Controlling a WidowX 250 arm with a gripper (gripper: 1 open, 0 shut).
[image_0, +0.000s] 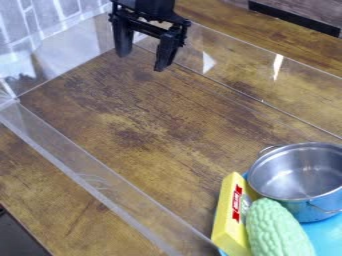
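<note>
My black gripper (144, 48) hangs at the top centre of the camera view over the back of the wooden surface, its two fingers spread apart with nothing visible between them. At the lower right are a metal pot (298, 205), a yellow box (230, 225) with a red and white label and a pale green bumpy object (278, 235), all well away from the gripper.
Clear plastic walls (80, 175) border the wooden surface (160, 120), whose middle is bare. A blue surface (323, 240) lies under the items at the lower right.
</note>
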